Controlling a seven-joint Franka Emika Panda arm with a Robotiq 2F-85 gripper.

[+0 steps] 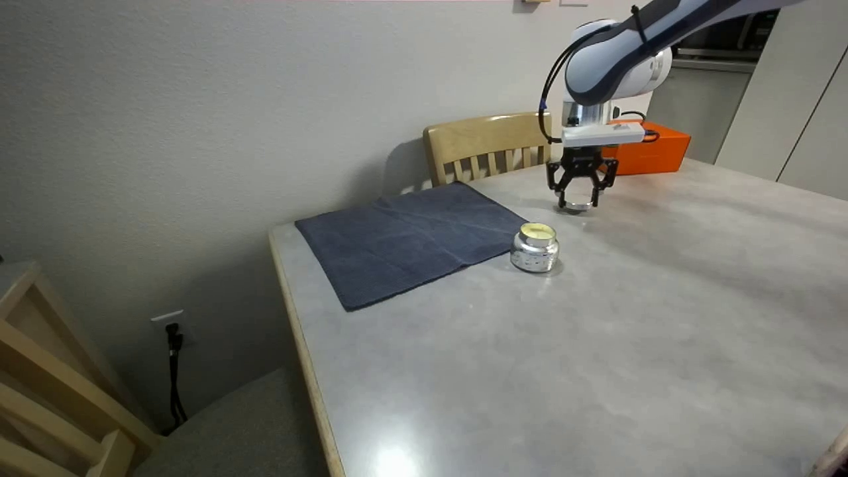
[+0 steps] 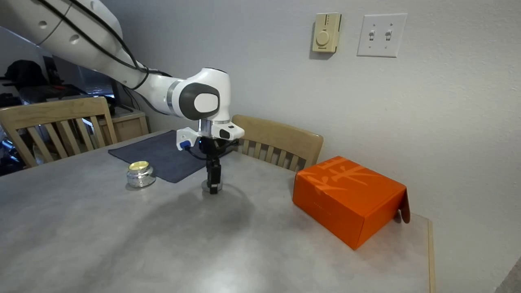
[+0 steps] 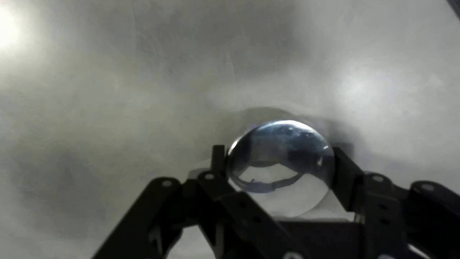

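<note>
A shiny, round silver lid [image 3: 280, 166] is between the fingers of my gripper, which is shut on its two sides. In exterior view 1 the gripper [image 1: 578, 203] points straight down, with the lid [image 1: 578, 206] at or just above the tabletop; whether it touches is hard to tell. The second exterior view shows the lid [image 2: 205, 186] partly behind the dark fingers. An open silver jar [image 1: 534, 250] with a pale yellow top stands upright, apart from the gripper, by the corner of a dark blue cloth [image 1: 413, 238].
Close to the wall sits an orange box [image 2: 349, 195], on the other side of the gripper from the jar. A wooden chair [image 1: 489, 143] backs onto the table edge. Much of the grey table [image 1: 636, 342] is bare.
</note>
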